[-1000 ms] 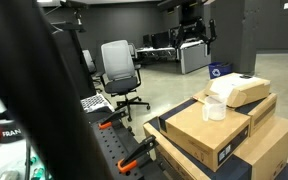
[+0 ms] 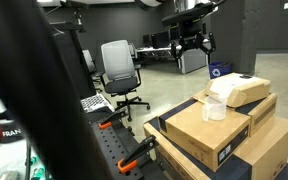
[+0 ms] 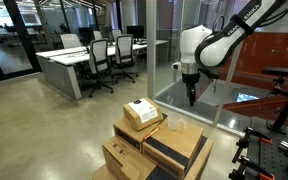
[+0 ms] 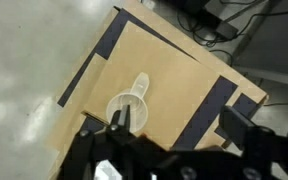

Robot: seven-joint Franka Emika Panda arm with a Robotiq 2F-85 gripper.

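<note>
A translucent white cup stands on a flat cardboard box, near that box's far side. From the wrist view the cup has a short pale handle and appears close to the left finger. My gripper is open, well above and behind the cup in exterior view 1, with nothing between its fingers. In exterior view 2 the gripper hangs above the boxes, and the cup is a faint pale shape below it.
Beside the cup's box lies a smaller cardboard box on another carton. In exterior view 2 this small box sits left of the cup. More cartons lie underneath. Chairs and desks stand far off, with open floor between.
The arm has shifted slightly and its wrist has turned a little, with the gripper slightly lower. The cup and boxes have not moved.
</note>
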